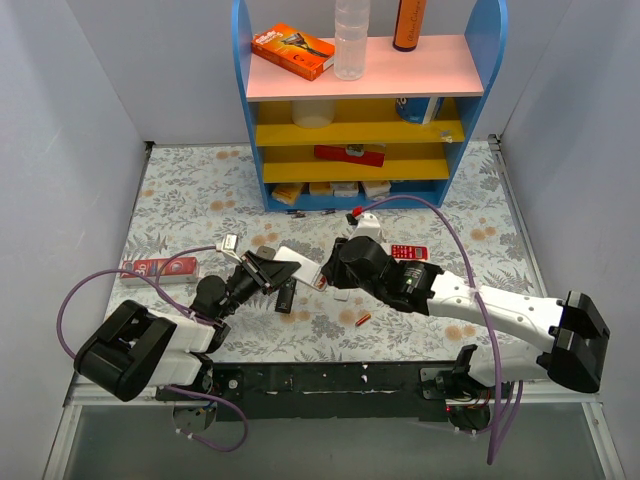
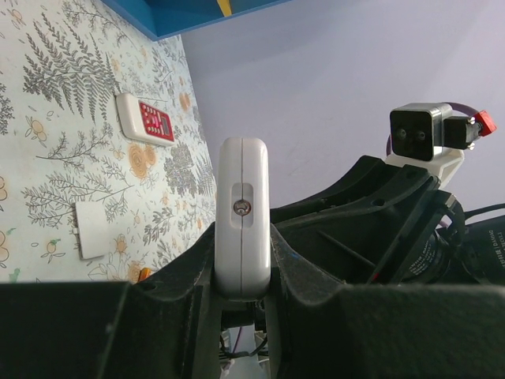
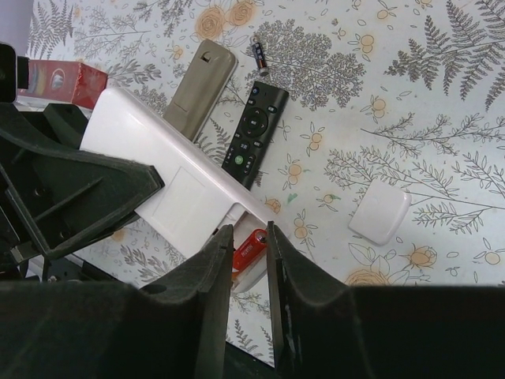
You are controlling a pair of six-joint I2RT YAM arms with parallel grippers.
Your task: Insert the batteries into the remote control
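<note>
The white remote is held above the table, with my left gripper shut on it. In the left wrist view this remote stands edge-on between the fingers. A red battery sits in its open compartment in the right wrist view. My right gripper is at that end, its fingertips a little apart and the battery showing between them; whether they touch it I cannot tell. A loose orange-red battery lies on the table. The white cover lies flat on the cloth.
A black remote, a taupe remote and a small dark battery lie below the held remote. A white remote with a red face is near the right arm. The blue shelf stands behind; a red box is left.
</note>
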